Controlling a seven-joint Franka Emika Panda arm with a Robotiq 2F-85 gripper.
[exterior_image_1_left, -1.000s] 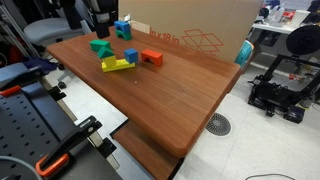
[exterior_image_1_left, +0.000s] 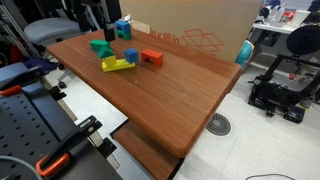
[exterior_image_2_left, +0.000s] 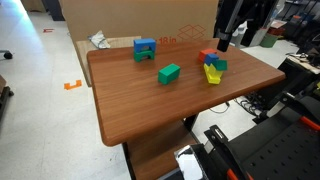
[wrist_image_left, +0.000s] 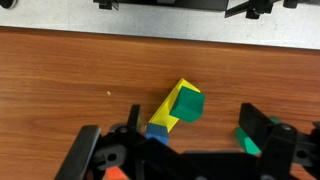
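Note:
My gripper is open, its two dark fingers wide apart at the left and right of the wrist view. Between them, lower down on the wooden table (wrist_image_left: 60, 95), lies a yellow block (wrist_image_left: 167, 119). A green block (wrist_image_left: 187, 104) stands at one end of it and a blue block (wrist_image_left: 157, 132) at the other. Seen from the side, my gripper (exterior_image_2_left: 236, 40) hangs above and clear of the blocks. The yellow block (exterior_image_2_left: 213, 76) shows below it, with a red block (exterior_image_2_left: 206, 53) behind. Nothing is held.
Another green block (exterior_image_2_left: 169, 74) lies apart on the table, and a blue block (exterior_image_2_left: 145, 45) sits farther back. A cardboard panel (exterior_image_1_left: 180, 20) lines one side. The table's long end (exterior_image_1_left: 190, 100) is bare.

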